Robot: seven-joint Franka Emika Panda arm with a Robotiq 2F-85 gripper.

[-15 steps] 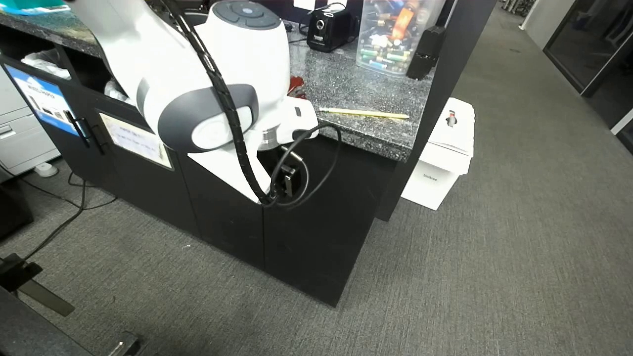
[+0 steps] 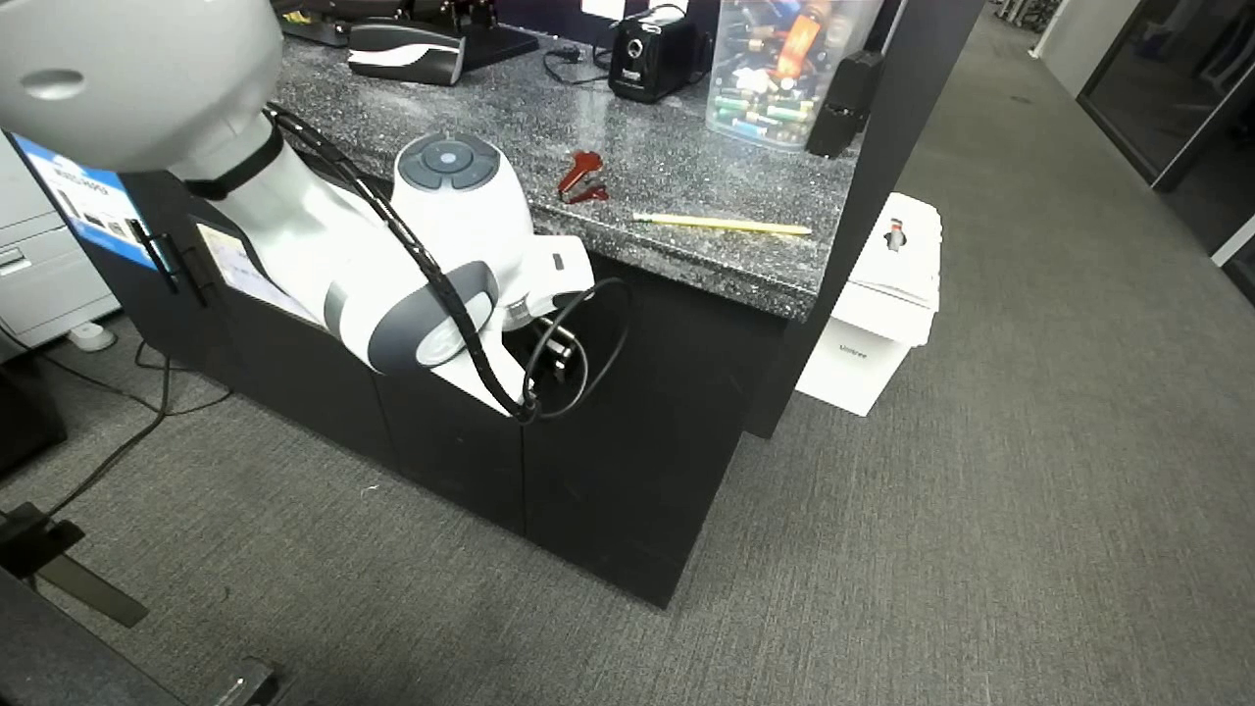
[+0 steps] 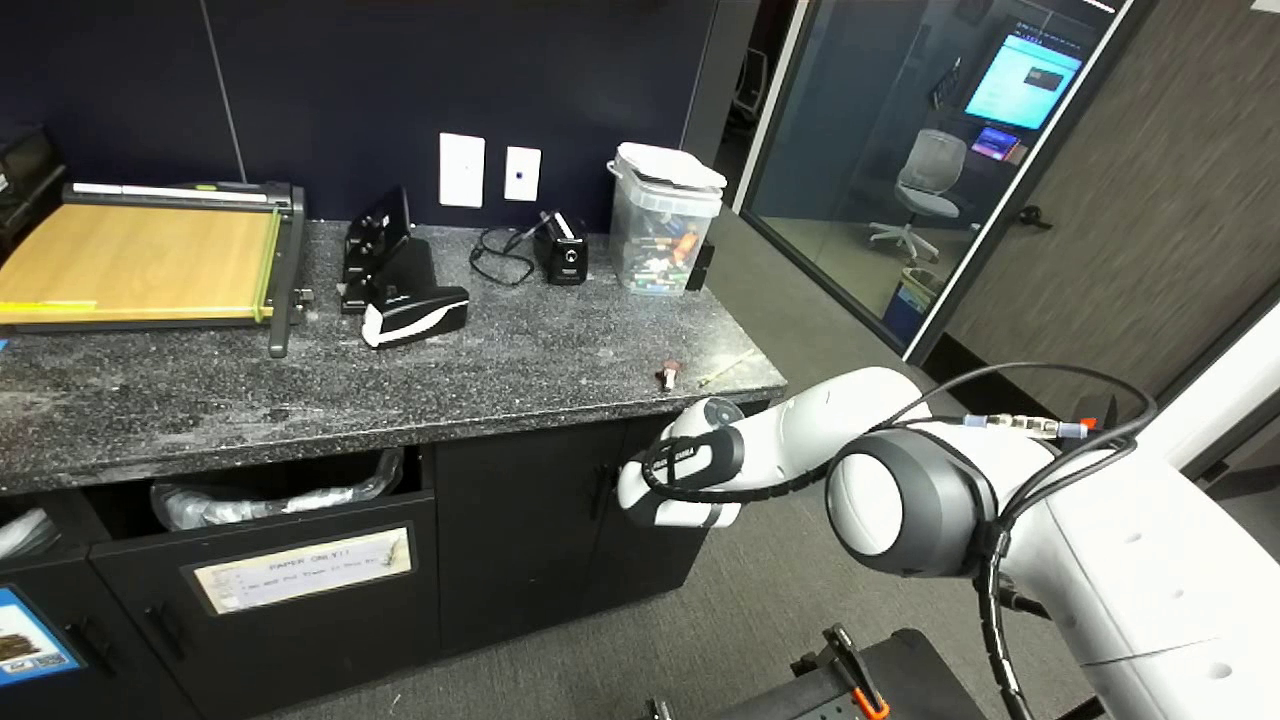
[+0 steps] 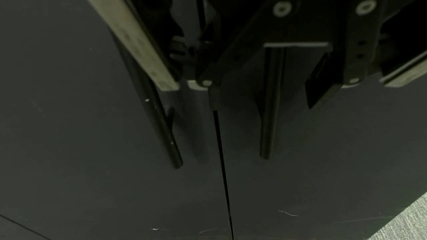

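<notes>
Two dark bar handles show on the black cabinet doors in the wrist view, the left handle (image 4: 160,128) and the right handle (image 4: 271,120), with the door seam (image 4: 222,160) between them. My gripper reaches in from the top of that view, its fingers spread apart. One fingertip (image 4: 214,99) is near the seam, and the other finger (image 4: 322,86) is right of the right handle. That handle runs through the gap between them, with space visible on both sides. In exterior view 1, my arm's wrist and cables mostly hide the gripper in front of the cabinet (image 2: 659,424).
Above the doors, the speckled countertop (image 2: 694,176) juts out. On it lie a red staple remover (image 2: 579,175) and a yellow pencil (image 2: 724,224), near a clear battery bin (image 2: 771,82). A white box (image 2: 865,318) stands beyond the cabinet's end.
In exterior view 1, my forearm and wrist have shifted and appear smaller, closer to the cabinet. The red staple remover, partly covered before, is now in full sight.
</notes>
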